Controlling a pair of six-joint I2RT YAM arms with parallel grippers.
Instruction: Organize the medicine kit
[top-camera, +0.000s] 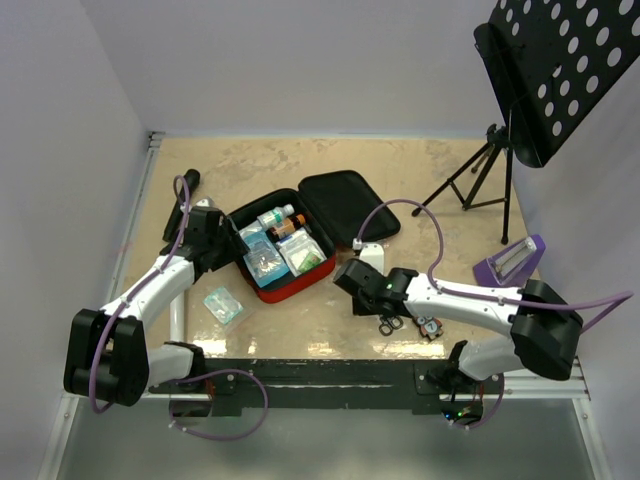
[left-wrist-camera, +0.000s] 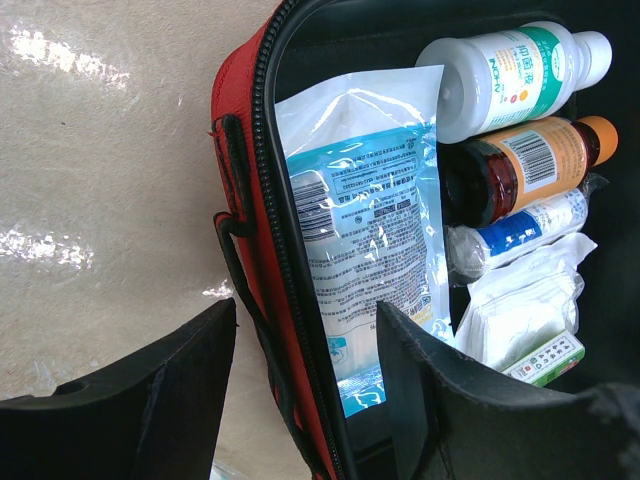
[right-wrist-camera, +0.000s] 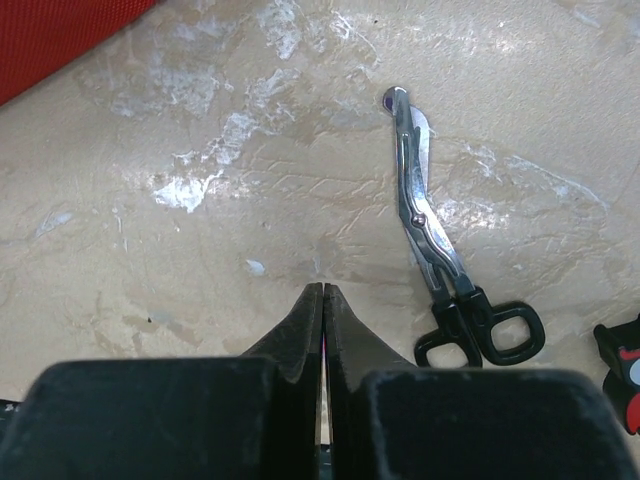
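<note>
Silver scissors with black handles (right-wrist-camera: 428, 230) lie on the table in the right wrist view, to the right of my right gripper. Its fingertips meet, with nothing between them. From above, only the scissor loops (top-camera: 387, 329) show beside that gripper. The red-and-black medicine kit (top-camera: 293, 287) stands unzipped, its lid folded back. Inside are a blue-white pouch (left-wrist-camera: 375, 230), a white bottle (left-wrist-camera: 510, 80), a brown bottle (left-wrist-camera: 540, 160), a wrapped roll (left-wrist-camera: 520, 235) and white gauze (left-wrist-camera: 525, 300). My left gripper stays open over the kit's left wall, holding nothing.
A clear packet (top-camera: 222, 303) lies on the table left of the kit. A small black-and-red item (top-camera: 429, 327) sits right of the scissors. Farther right are a purple holder (top-camera: 512, 260) and a black tripod stand (top-camera: 487, 180). Bare table lies between kit and scissors.
</note>
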